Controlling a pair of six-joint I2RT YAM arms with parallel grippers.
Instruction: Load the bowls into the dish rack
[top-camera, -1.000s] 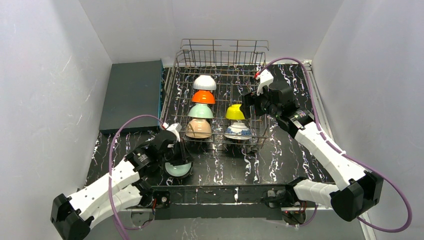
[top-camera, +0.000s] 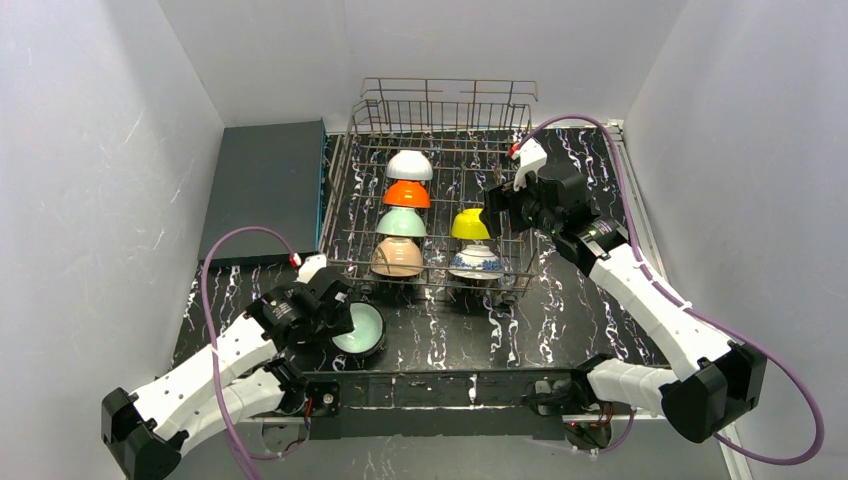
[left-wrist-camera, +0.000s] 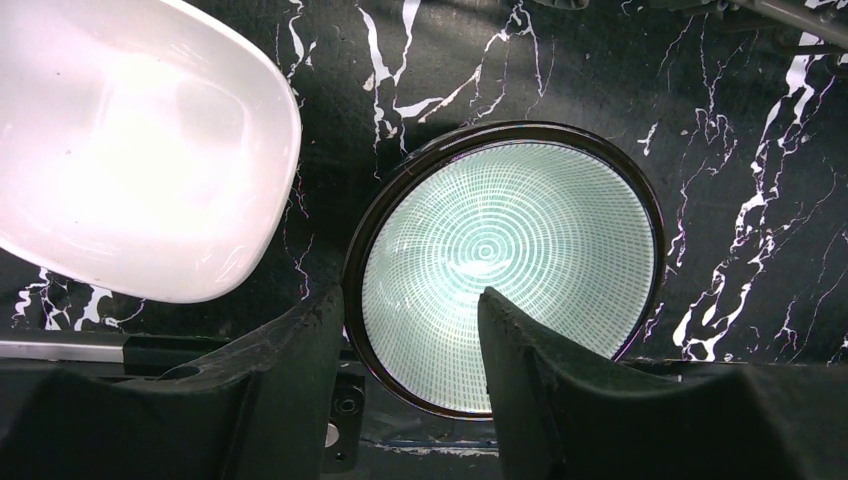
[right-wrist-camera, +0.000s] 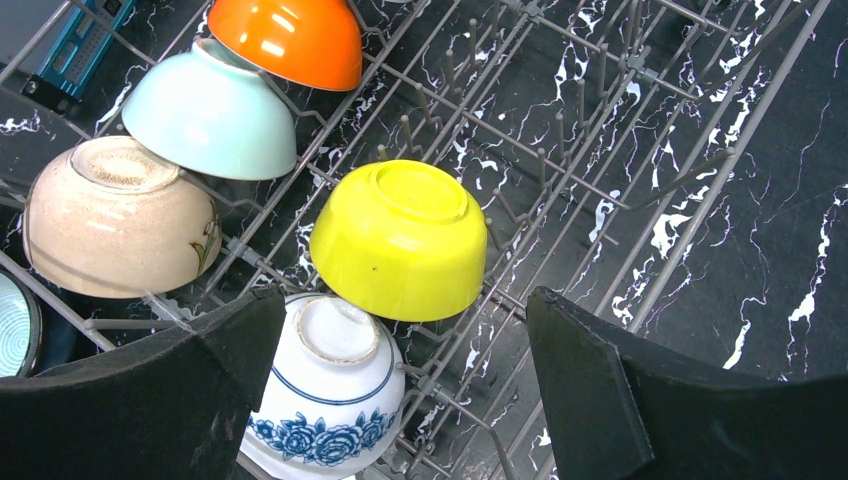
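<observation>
A dark-rimmed bowl with pale green interior (left-wrist-camera: 540, 240) lies upright on the counter before the rack. My left gripper is over its near-left side, fingers apart, holding nothing visible. Inverted bowls fill two rows of the rack (top-camera: 345, 240): white (top-camera: 409, 165), orange (right-wrist-camera: 290, 45), mint (right-wrist-camera: 210, 120), beige (right-wrist-camera: 120, 230), yellow (right-wrist-camera: 395, 245), blue-floral (right-wrist-camera: 325, 410). My right gripper stands open above the yellow and floral bowls, holding nothing.
A white rounded dish (left-wrist-camera: 140, 140) lies beside the dark-rimmed bowl in the left wrist view. A dark flat box (top-camera: 260, 190) stands left of the rack. Bare counter (top-camera: 570, 320) lies at the right front.
My left gripper has moved left from over the dark-rimmed bowl's back part, uncovering more of the bowl in the top view. The right arm has stayed still.
</observation>
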